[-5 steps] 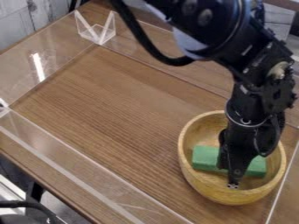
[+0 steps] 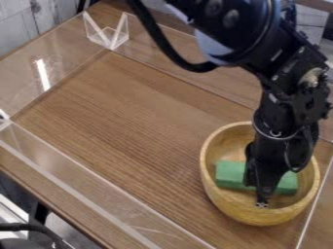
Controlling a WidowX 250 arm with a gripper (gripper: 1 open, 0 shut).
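My gripper [image 2: 271, 185] reaches down from the upper right into a round yellow bowl [image 2: 217, 208] at the lower right of the table. A green block [image 2: 231, 175] lies in the bowl, partly hidden behind the gripper's fingertips. The fingers are dark and overlap the block, so I cannot make out whether anything is between them.
Bare wooden table [image 2: 117, 126] fills the middle and left. A clear plastic holder [image 2: 107, 31] stands at the top left. Transparent edging runs along the left and front edges, with dark cables beyond the lower left.
Very little differs; the gripper and wrist have shifted very slightly, while the bowl and green block stay in about the same place.
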